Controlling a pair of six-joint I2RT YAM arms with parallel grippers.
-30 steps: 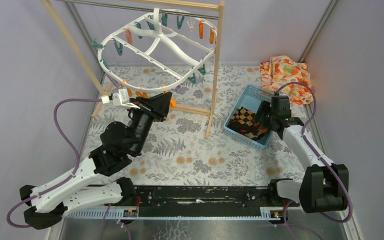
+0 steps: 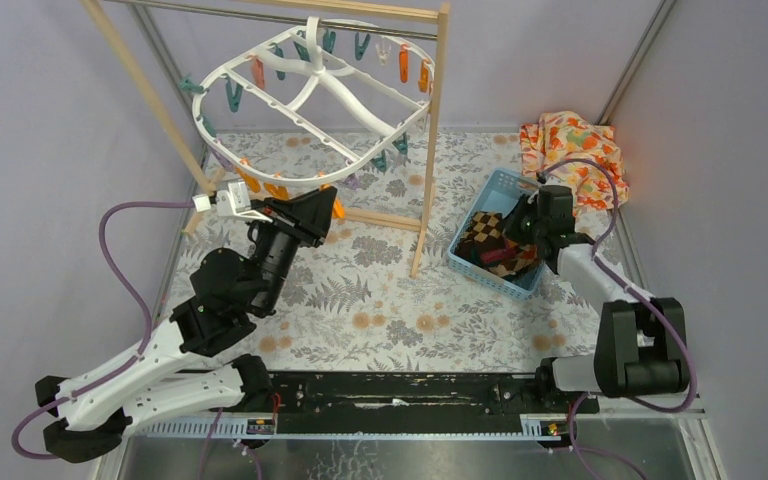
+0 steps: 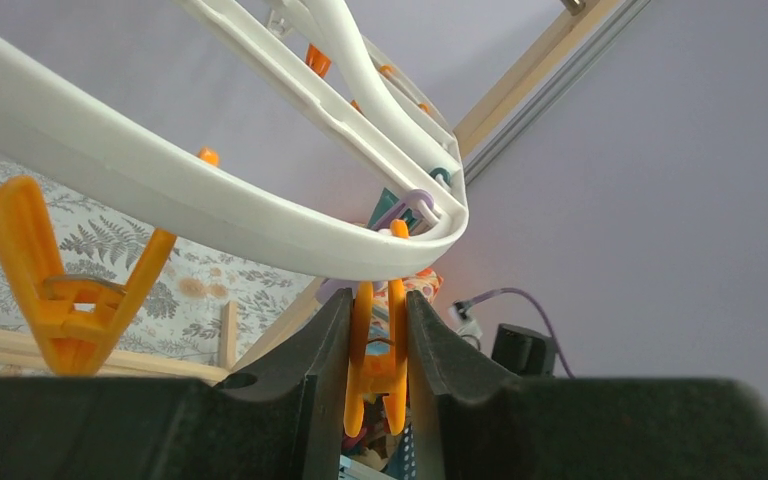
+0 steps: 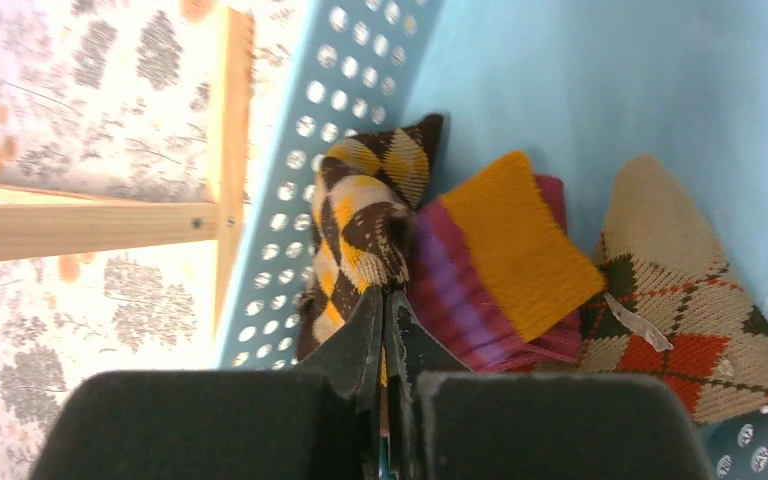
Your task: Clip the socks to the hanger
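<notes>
The white hanger [image 2: 310, 90] hangs from a wooden frame, with coloured clips along it. My left gripper is shut on an orange clip [image 3: 392, 380] at the hanger's lower edge; another orange clip [image 3: 80, 330] hangs to its left. My right gripper is down in the blue basket [image 2: 520, 180], shut at a brown-yellow checked sock [image 4: 365, 190]; whether fabric is between its fingers is unclear. A striped pink-orange sock [image 4: 505, 250] and an argyle sock [image 4: 690, 320] lie beside it.
An orange floral cloth [image 2: 575, 150] lies behind the basket. The wooden frame's feet [image 2: 380, 220] rest on the floor left of the basket. The front middle of the floral floor is clear.
My right arm has shifted slightly left and upward in the top view, over the basket. My left gripper has moved slightly left, and the hanger's near edge with it.
</notes>
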